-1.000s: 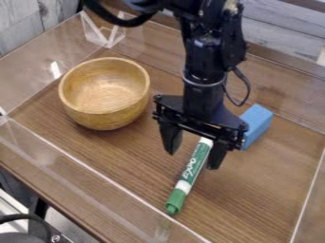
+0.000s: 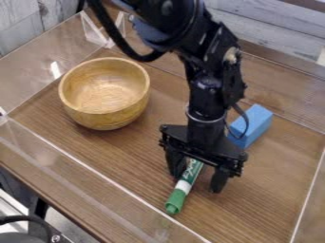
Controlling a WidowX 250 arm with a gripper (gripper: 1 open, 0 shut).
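Observation:
My black gripper (image 2: 203,156) is low over the wooden table, open, with its two fingers on either side of a green and white cylindrical object (image 2: 181,195), like a marker or tube, which lies lengthwise toward the front. The upper part of that object is partly hidden by the gripper. I cannot tell whether the fingers touch it.
A yellow bowl (image 2: 112,93) sits at the upper left. A blue block (image 2: 253,123) lies behind the gripper to the right. The table (image 2: 76,180) is clear at the left front and on the right.
The gripper has moved down and toward the front, onto the upper part of the green and white object.

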